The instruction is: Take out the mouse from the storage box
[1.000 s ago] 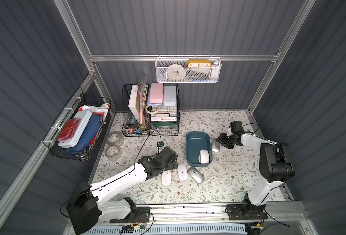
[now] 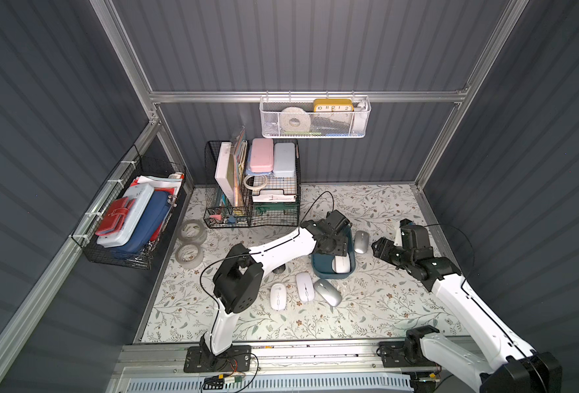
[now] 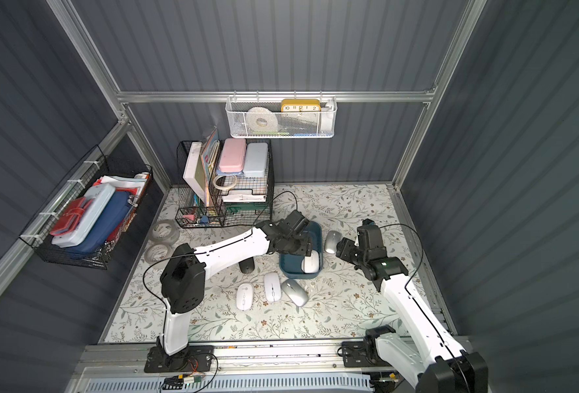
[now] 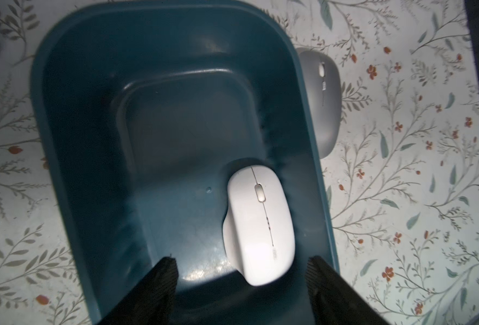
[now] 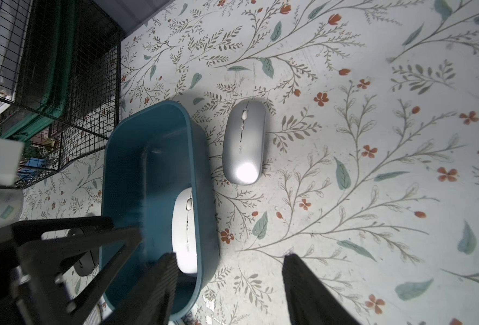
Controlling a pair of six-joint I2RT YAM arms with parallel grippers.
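Observation:
In the left wrist view a white mouse [image 4: 262, 224] lies in the lower right of the teal storage box [image 4: 169, 124], along its inner wall. Over the box hovers my left gripper, its fingers spread, with the mouse below and between them and nothing gripped. My right gripper stands open and empty to the right of the box, above bare table. Seen from the top left, the left gripper [image 2: 341, 242] partly covers the box and the mouse [image 2: 341, 263].
A silver mouse [image 5: 244, 140] rests just right of the box. Several mice, including a grey one [image 2: 328, 292] and a white one [image 2: 278, 296], lie in front. A black wire organizer [image 2: 253, 216] stands behind on the left. The table's right side is clear.
My left gripper has swung right and away from the front, from above the loose mice to over the box. My right gripper has drawn back to the right from the silver mouse.

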